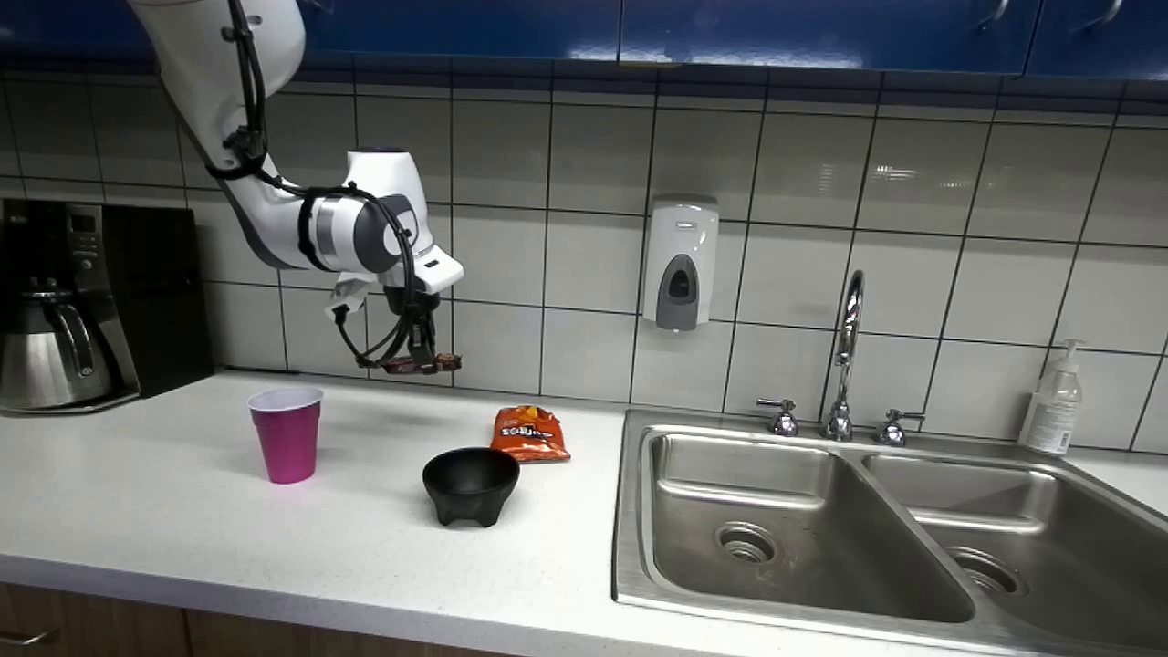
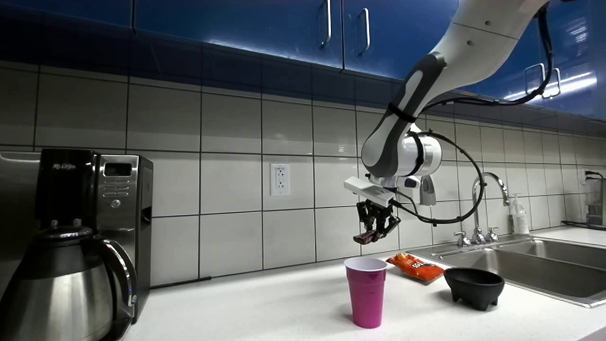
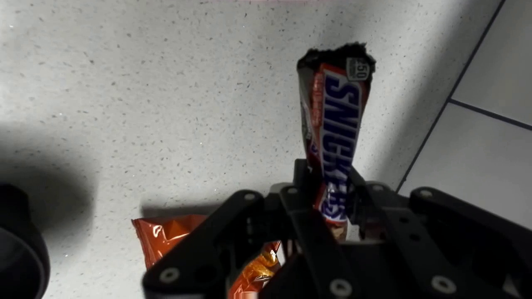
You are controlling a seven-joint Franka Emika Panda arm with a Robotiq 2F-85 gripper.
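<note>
A Snickers bar (image 3: 339, 124) in a dark wrapper is pinched between the fingers of my gripper, which is shut on its lower part in the wrist view. In exterior view 1 the gripper (image 1: 422, 356) and the bar (image 1: 446, 362) hang above the counter close to the tiled wall. The pink cup (image 1: 286, 436) stands upright to the front left of them. A black bowl (image 1: 471, 484) sits nearer the front edge, with an orange-red chip bag (image 1: 530, 432) lying just behind it. Exterior view 2 shows the bar (image 2: 365, 237) held level, clear of the counter.
The double steel sink (image 1: 805, 537) with its faucet (image 1: 845, 350) takes up the right side. A coffee maker (image 1: 104, 301) stands at the far left, and blue cabinets (image 1: 460, 27) run overhead. Bare counter (image 1: 186, 493) lies at the front left.
</note>
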